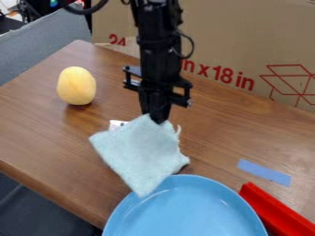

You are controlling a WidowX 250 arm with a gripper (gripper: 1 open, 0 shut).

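Note:
My black gripper (157,112) points down over the wooden table, shut on a pale blue-white cloth (138,152) that hangs from its fingertips, its lower corner at the rim of a blue plate (185,217). A small white object (117,123), mostly covered by the cloth, shows behind it on the left. Whether the cloth touches the table is hard to tell.
A yellow egg-shaped object (76,86) stands at the left. A red object (275,210) lies right of the plate, near a strip of blue tape (263,172). A cardboard box (246,51) stands at the back. The table (43,129) is clear at the left except for the yellow object.

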